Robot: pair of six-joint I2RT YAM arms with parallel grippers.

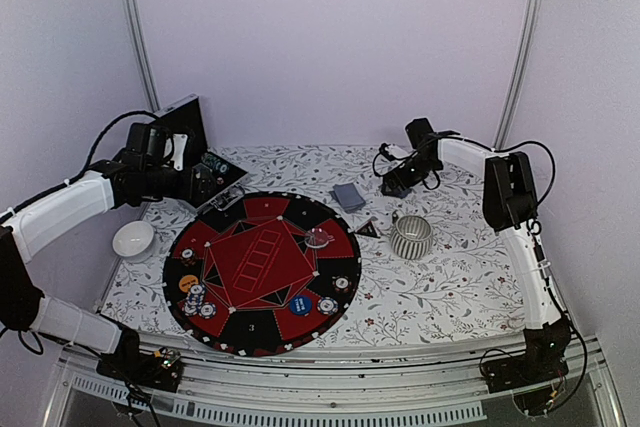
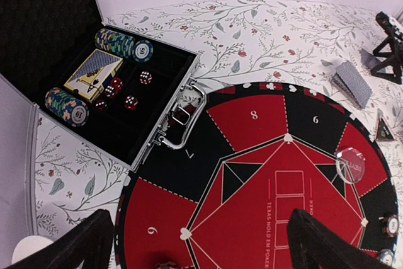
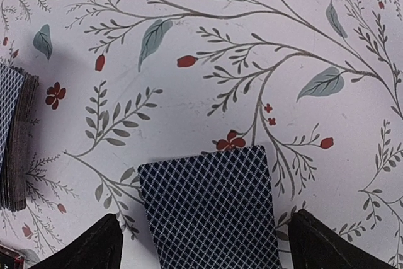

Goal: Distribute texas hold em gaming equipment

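Note:
A blue-checked card (image 3: 211,212), or thin pile of cards, is in the air above the patterned cloth, between my right gripper's fingers, in the right wrist view. My right gripper is partly open over it, one dark finger on each side, with the card not visibly gripped. A thicker card deck (image 1: 348,197) rests left of it. On the round red-and-black poker mat (image 2: 245,218) is a clear dealer disc (image 2: 351,165). The open case (image 2: 104,131) holds chip stacks (image 2: 114,41), a boxed deck (image 2: 92,75) and several red dice. My left gripper stands open and empty, above the mat's edge.
A ribbed grey pot (image 1: 411,239) stands in front of the right gripper, with a small black triangle (image 1: 369,229) to its left. Far left is a white bowl (image 1: 133,239). Several chips lie on the mat's near side. Cloth at the right front is clear.

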